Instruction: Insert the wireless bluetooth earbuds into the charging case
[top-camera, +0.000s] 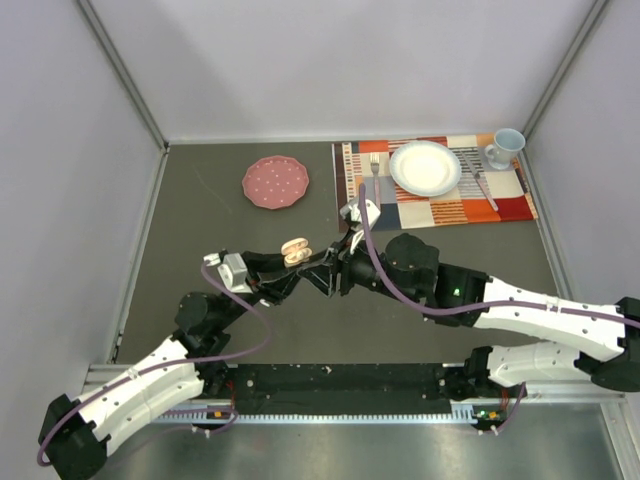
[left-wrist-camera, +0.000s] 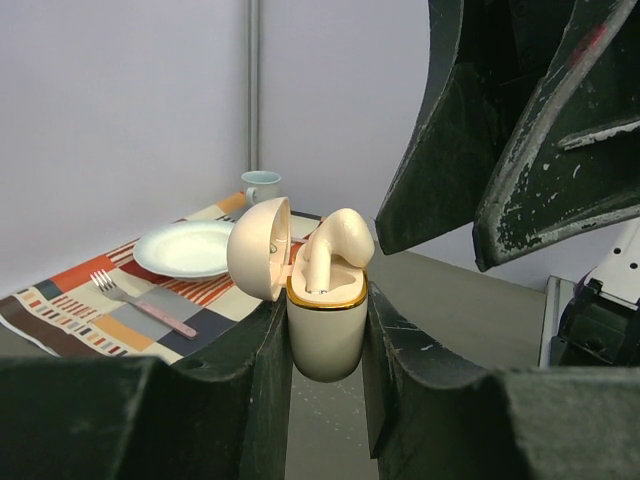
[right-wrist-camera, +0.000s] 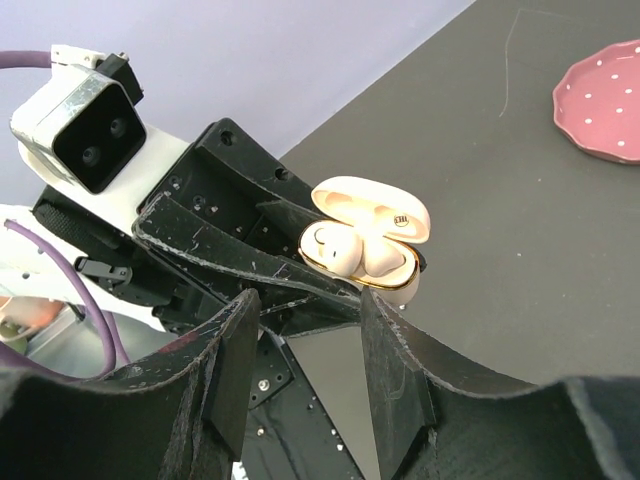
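Note:
My left gripper is shut on a cream charging case (left-wrist-camera: 327, 340) with a gold rim, held upright above the table. The case's lid (left-wrist-camera: 258, 250) stands open. Two cream earbuds are inside: one earbud (right-wrist-camera: 341, 250) on the left, the other earbud (right-wrist-camera: 382, 257) beside it. In the left wrist view, an earbud (left-wrist-camera: 346, 236) rises well above the rim; whether either is fully seated I cannot tell. My right gripper is open beside the case, its fingers (left-wrist-camera: 435, 185) close to the raised earbud, apparently with nothing between them.
A pink dotted plate (top-camera: 275, 182) lies at the back left of the grey table (top-camera: 230, 215). A striped placemat (top-camera: 465, 212) at the back right carries a white plate (top-camera: 425, 168), cutlery and a mug (top-camera: 505, 148). Both grippers hang very close together near the middle.

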